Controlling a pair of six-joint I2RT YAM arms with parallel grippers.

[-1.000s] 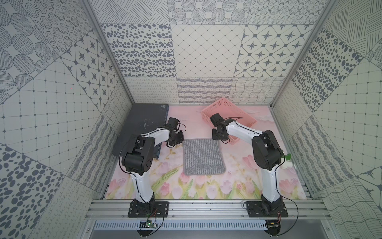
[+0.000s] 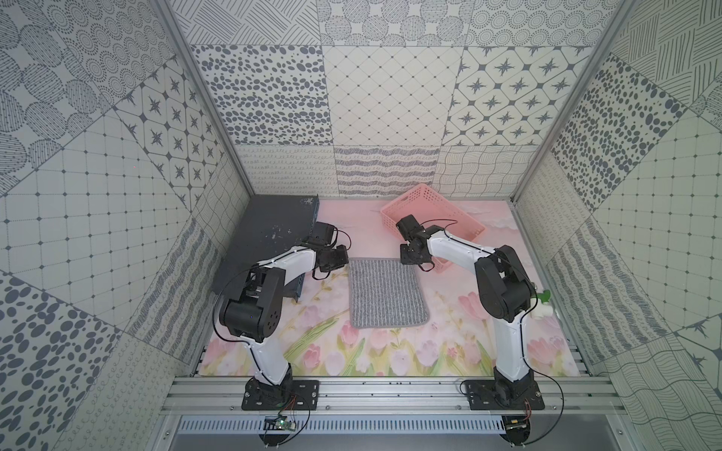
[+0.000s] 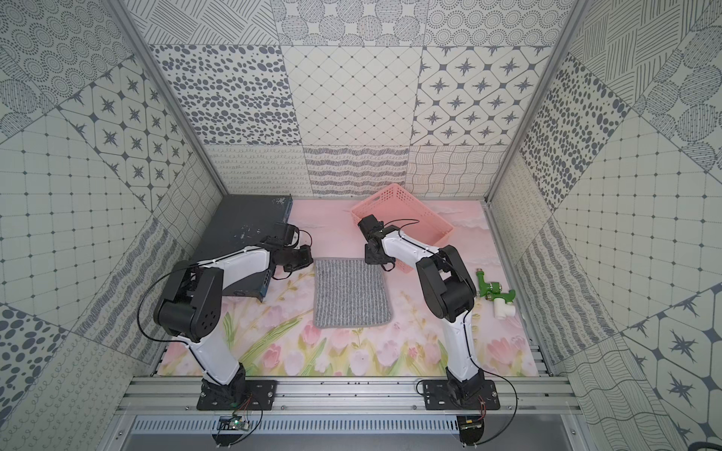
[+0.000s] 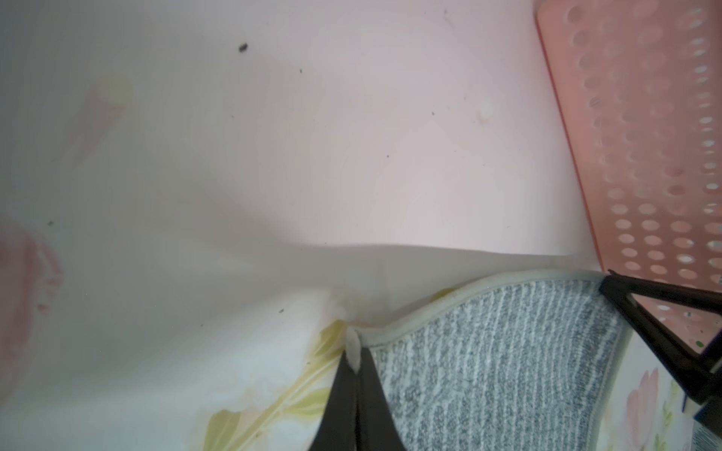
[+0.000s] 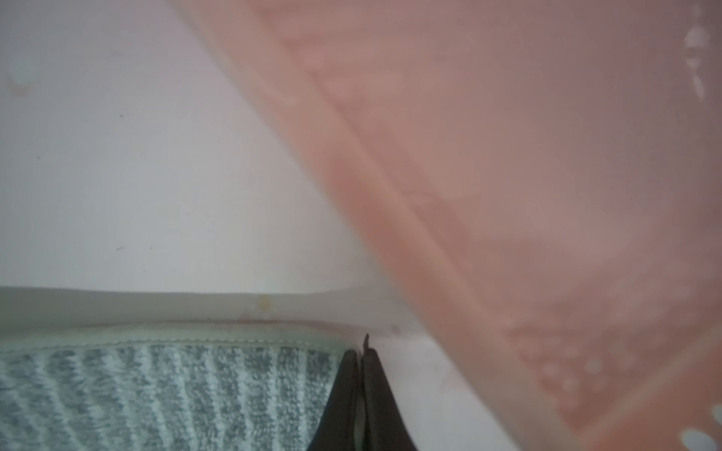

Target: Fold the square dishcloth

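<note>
The grey ribbed dishcloth (image 2: 385, 297) lies as a flat square on the floral table. My left gripper is shut on its far-left corner, with the pale hem pinched between the fingertips. At the far-right corner my right gripper is shut on the cloth, the hem meeting its fingertips. In the left wrist view the far edge looks slightly raised between the two grippers, casting a shadow on the table.
A pink perforated basket (image 3: 421, 218) sits close behind my right gripper. A dark board (image 2: 255, 233) fills the back left. Green and white objects (image 3: 492, 289) lie at the right edge. The front table is clear.
The cloth has shifted a little toward the back and right compared with about a second ago, its near edge included. Both grippers have moved slightly with it.
</note>
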